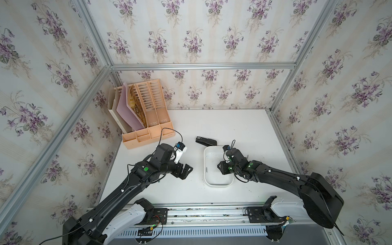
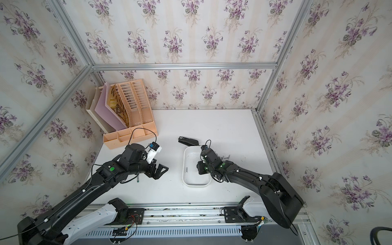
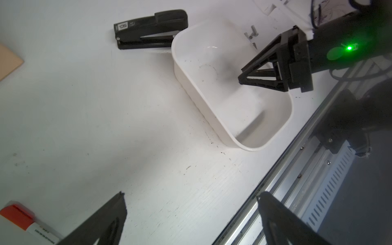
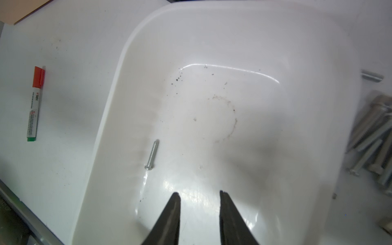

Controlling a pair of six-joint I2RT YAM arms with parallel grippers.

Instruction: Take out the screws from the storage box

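Observation:
One screw (image 4: 152, 154) lies on the floor of the white storage box (image 3: 200, 91), near its left wall. Over the box hangs my right gripper, open and empty, to the right of that screw and apart from it. A heap of several loose screws (image 4: 369, 136) rests on the table outside the box, past its right wall. To the left of the box, my left gripper stands above bare table with its fingers wide apart and nothing between them.
A black stapler (image 3: 151, 29) lies behind the box. On the table at the left is a marker (image 4: 35, 104) with a red cap. The wooden organizer (image 1: 149, 130) with folders stands at the back left. Table at the back right is clear.

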